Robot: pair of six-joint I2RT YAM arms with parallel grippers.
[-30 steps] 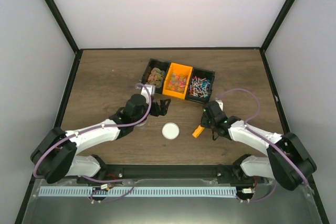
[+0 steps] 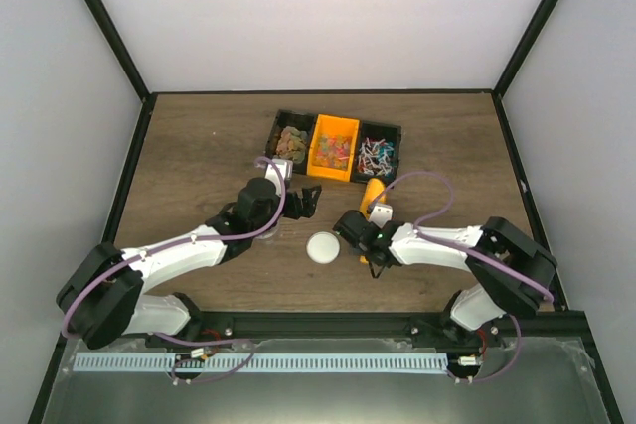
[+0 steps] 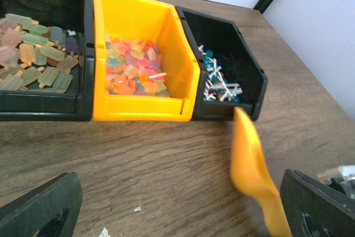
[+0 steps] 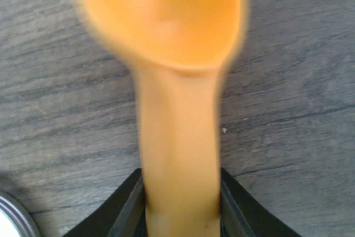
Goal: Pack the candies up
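Observation:
My right gripper is shut on the handle of an orange scoop (image 4: 161, 9), which fills the right wrist view, blurred. The scoop's orange end (image 3: 249, 165) also shows in the left wrist view, below the dark bin of wrapped sticks (image 3: 222, 37). My left gripper (image 2: 303, 204) stands open with empty fingers, facing the bins. The left dark bin (image 3: 44, 109) holds popsicle-shaped candies; the yellow middle bin (image 3: 144, 106) holds small colourful candies. A white round lid (image 2: 323, 247) lies on the table between the arms.
A clear container (image 2: 269, 232) is mostly hidden beneath my left arm. The wooden table (image 2: 199, 146) is free to the left of and behind the bins, and at the far right. Walls bound it on three sides.
My right gripper has moved left toward the white lid, bringing the scoop with it; the scoop's angle has turned. The left arm has stayed still.

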